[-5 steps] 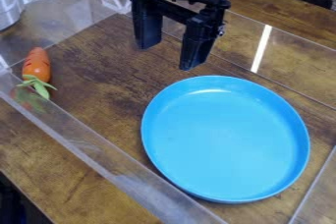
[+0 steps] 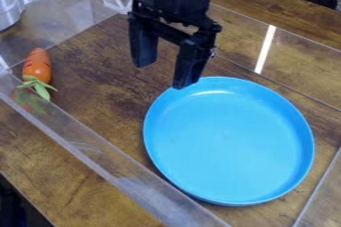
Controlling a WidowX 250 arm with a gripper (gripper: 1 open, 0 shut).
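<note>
My black gripper (image 2: pixel 168 57) hangs open over the wooden surface at the upper middle, its two dark fingers apart with nothing seen between them. Below and right of it lies a round blue plate (image 2: pixel 226 141), empty. At the left, an orange carrot (image 2: pixel 36 67) with green leaves lies beside a clear plastic barrier.
Clear plastic walls (image 2: pixel 114 161) run diagonally along the lower left and upper left. Bare wood (image 2: pixel 94 82) is free between the carrot and the plate, and also at the upper right, where a white strip lies.
My gripper has moved slightly downward, toward the plate's upper edge. The plate and carrot are unchanged.
</note>
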